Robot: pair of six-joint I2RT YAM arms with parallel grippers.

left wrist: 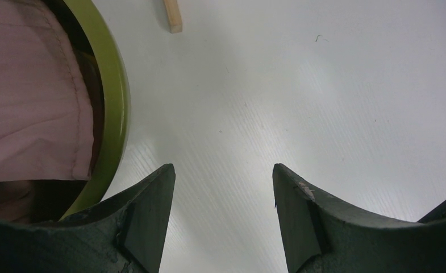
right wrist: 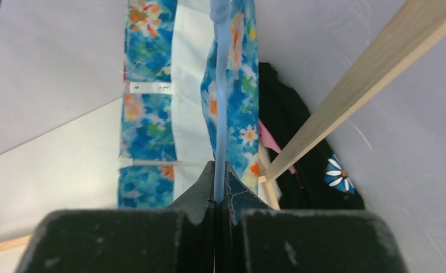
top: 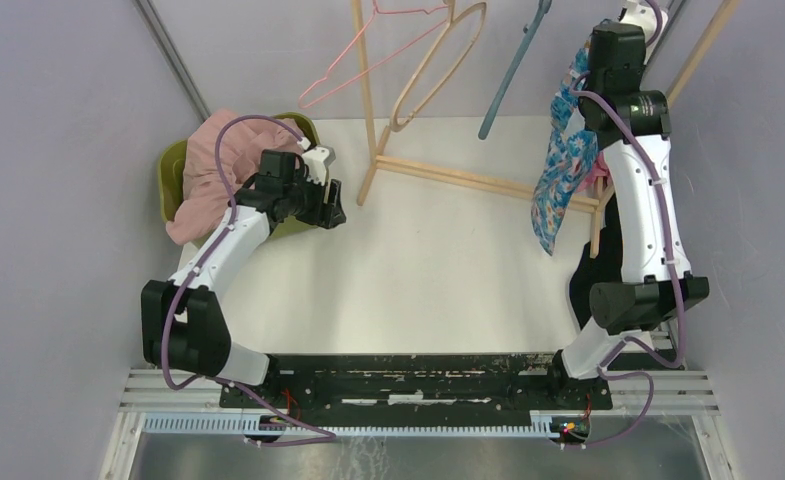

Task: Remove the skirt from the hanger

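The blue floral skirt (top: pixel 571 140) hangs at the right of the rack, partly behind my right arm in the top view. In the right wrist view its printed cloth (right wrist: pixel 146 131) and pale inner side are in sight. A light blue hanger (right wrist: pixel 223 85), seen edge-on, runs down in front of the cloth. My right gripper is shut on this hanger, its fingers pressed together around the narrow strip. On the left, my left gripper stands open beside the green basket (left wrist: pixel 115 102), with only white table between its fingers.
Pink (top: pixel 363 60), beige (top: pixel 438 70) and grey-blue (top: pixel 513 75) hangers hang empty on the wooden rack. A rack post (right wrist: pixel 362 85) stands close to the right gripper. Pink cloth (top: pixel 233 165) fills the basket. Dark cloth (top: pixel 598 265) lies far right. The table's middle is clear.
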